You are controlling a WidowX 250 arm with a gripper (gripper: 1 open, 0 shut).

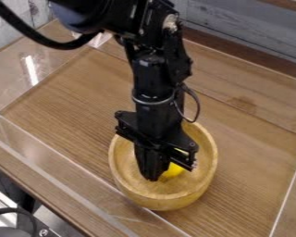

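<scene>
My black gripper [155, 159] reaches down into a round light wooden bowl [168, 193] near the front edge of the table. A small yellow object [174, 169] lies in the bowl just beside the fingertips, partly hidden by them. The fingers look shut; I cannot see anything held between them.
The wooden table [64, 97] is clear to the left and right of the bowl. A white wall [255, 28] runs along the back. A dark cable [15, 213] shows at the lower left, off the table.
</scene>
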